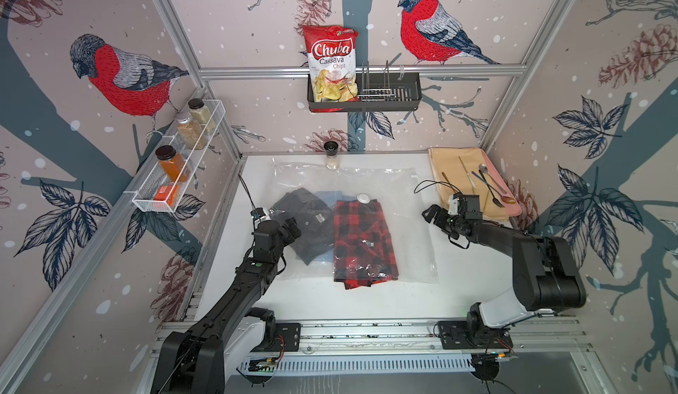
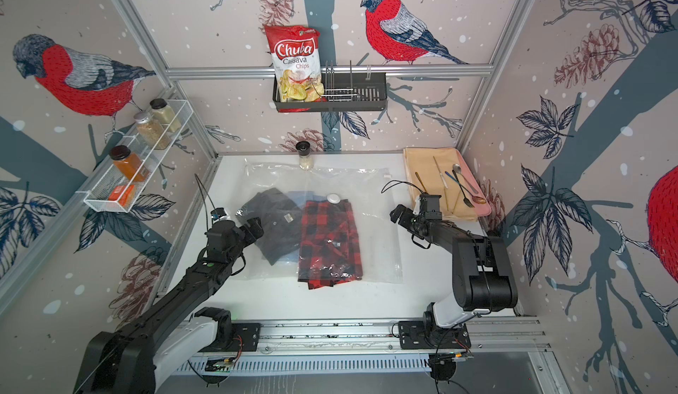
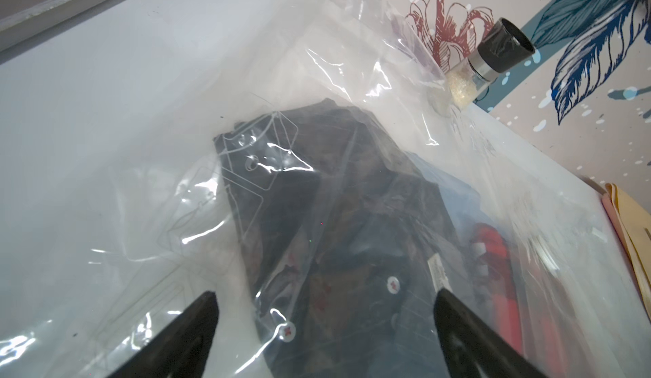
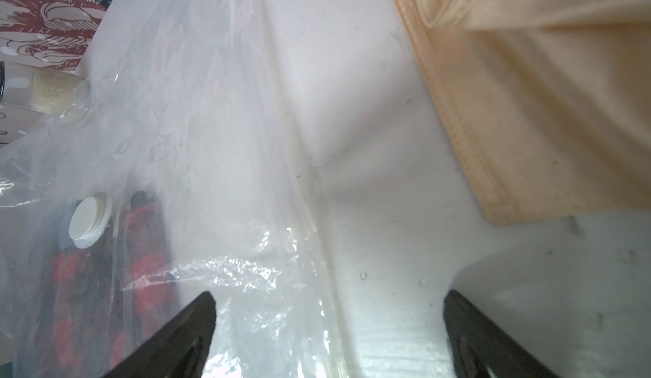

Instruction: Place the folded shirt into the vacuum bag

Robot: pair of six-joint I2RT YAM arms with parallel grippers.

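A clear vacuum bag (image 1: 416,242) with a white valve cap (image 1: 363,198) lies flat across the table. Inside it is a folded dark grey shirt (image 1: 305,221) on the left, with light blue cloth (image 1: 329,198) partly hidden beside it. The red and black checked shirt (image 1: 363,242) lies to their right under the film, its lower end sticking out past the bag's front edge. My left gripper stands open over the bag's left part, by the grey shirt. Beyond the bag's right edge my right gripper is open too, nothing between its fingers.
A folded tan cloth (image 1: 445,164) with several utensils lies at the back right, close to my right gripper. A black-capped grinder (image 1: 331,155) stands behind the bag. The front strip of table (image 1: 395,302) is clear.
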